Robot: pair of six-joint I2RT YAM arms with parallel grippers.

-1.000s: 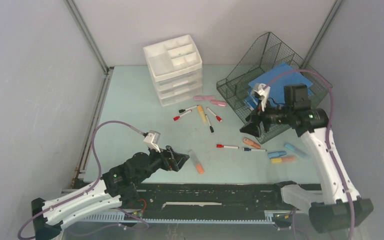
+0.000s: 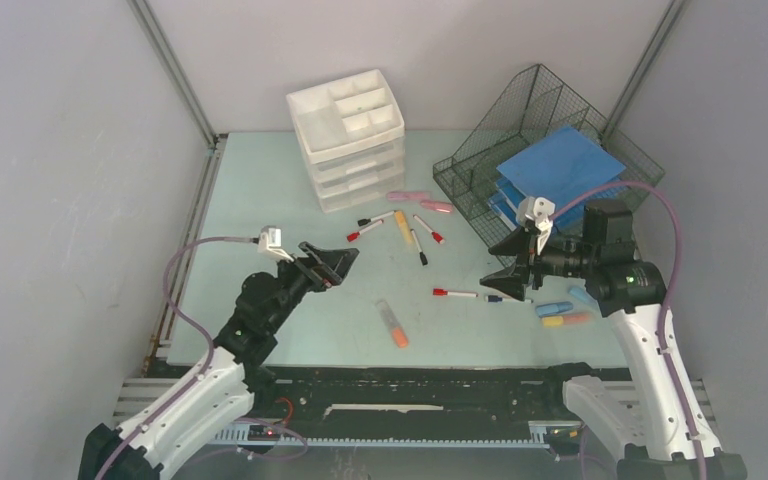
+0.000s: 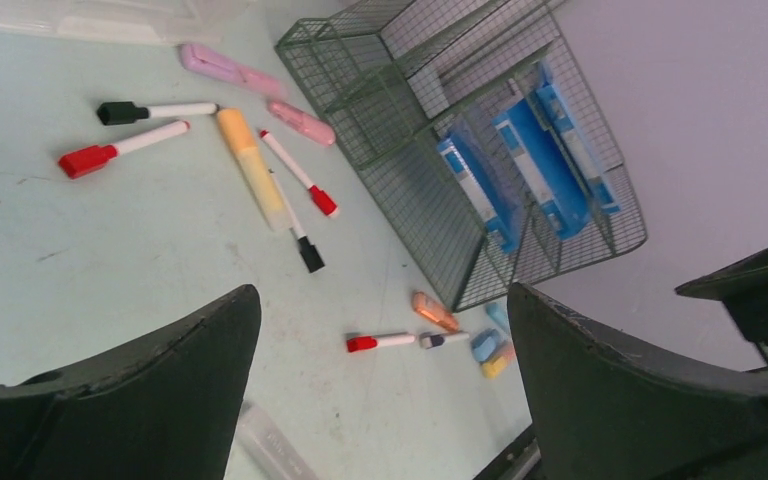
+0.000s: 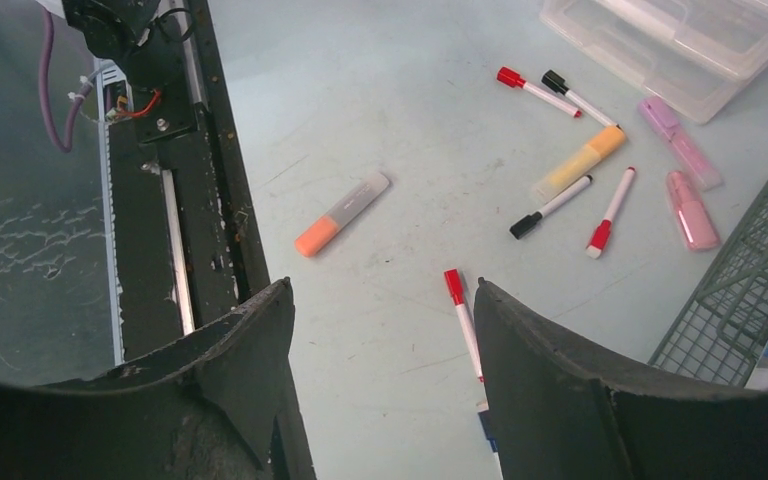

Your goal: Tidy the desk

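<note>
Markers and highlighters lie loose on the pale desk (image 2: 230,200): red (image 4: 453,290) and black (image 2: 422,256) markers, a yellow highlighter (image 4: 578,163), pink ones (image 4: 691,211) and a clear-orange one (image 2: 393,325) near the front. My left gripper (image 2: 340,264) is over the left-middle of the desk, open, with nothing between its fingers. My right gripper (image 2: 505,265) hangs over the right side, fingers apart and empty, above several markers and blue and orange pens beside the wire rack.
A white drawer organizer (image 2: 345,150) stands at the back centre. The green wire rack (image 2: 475,170) at back right holds blue folders (image 2: 560,165). Walls close both sides; the left part of the desk is clear.
My left gripper has moved up toward the back of the desk. My right arm has shifted toward the front. The objects on the desk have not moved.
</note>
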